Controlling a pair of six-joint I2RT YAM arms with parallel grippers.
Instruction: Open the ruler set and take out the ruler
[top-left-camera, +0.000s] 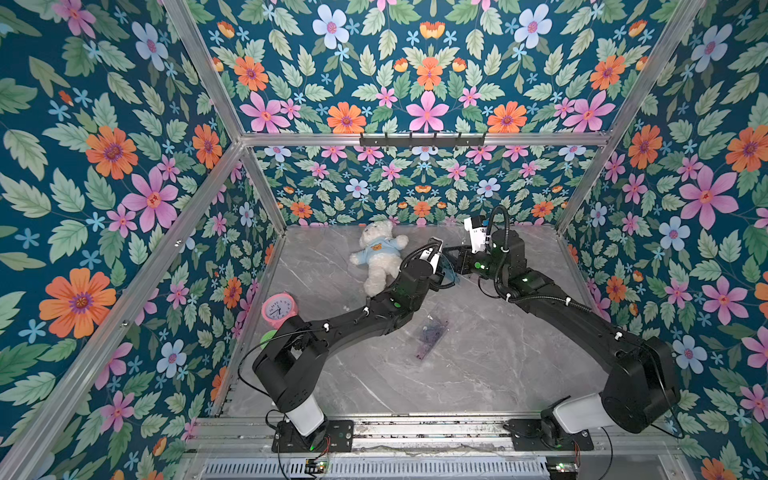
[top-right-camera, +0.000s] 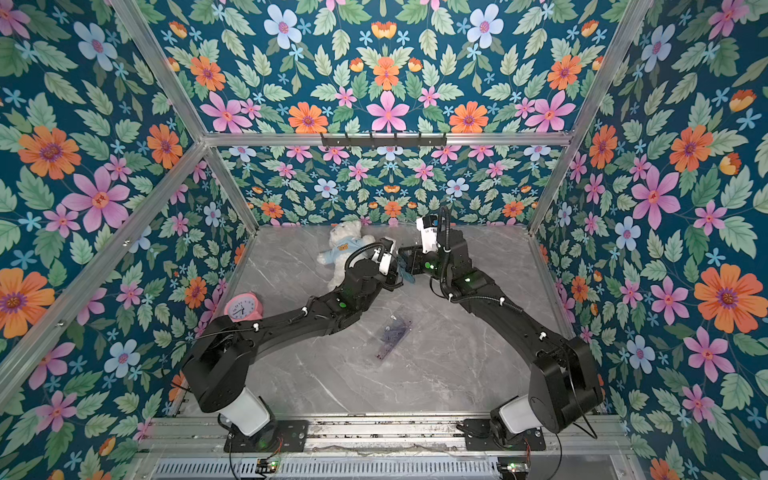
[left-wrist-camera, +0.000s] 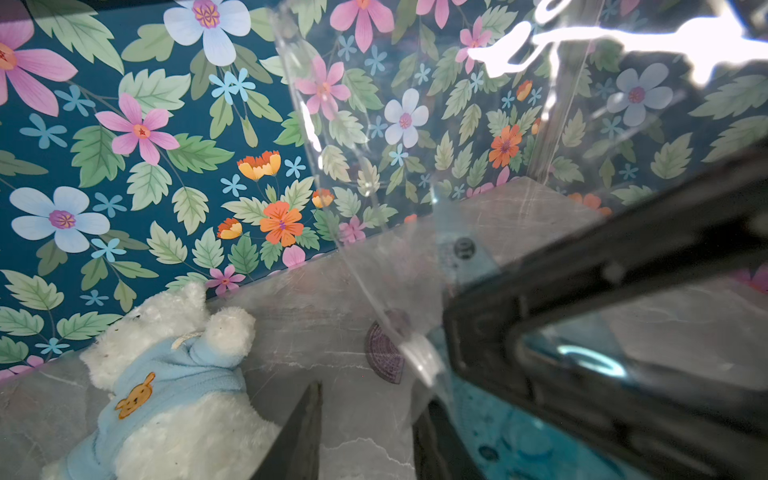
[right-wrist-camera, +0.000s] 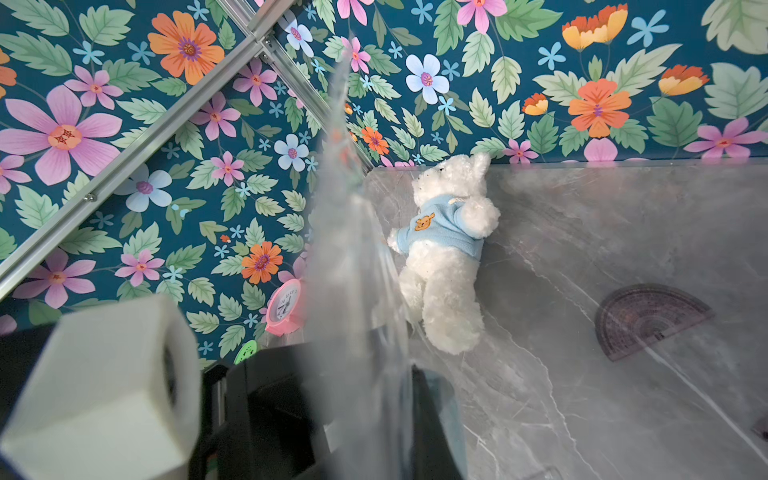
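Note:
A clear plastic sleeve (left-wrist-camera: 384, 312) with blue ruler pieces (left-wrist-camera: 528, 424) inside hangs between both grippers near the table's middle back, seen as a teal shape (top-right-camera: 406, 272) in the top right view. My right gripper (top-left-camera: 456, 257) is shut on it; its finger crosses the left wrist view. My left gripper is part open beside the sleeve's lower edge, its fingers apart. In the right wrist view the sleeve rises blurred before the camera, hiding much of the left gripper.
A white teddy bear (right-wrist-camera: 448, 264) lies at back left. A purple protractor (right-wrist-camera: 648, 316) lies on the table. A clear purple-tinted set (top-left-camera: 432, 337) lies front centre; a pink clock (top-left-camera: 279, 307) stands left. The front right table is clear.

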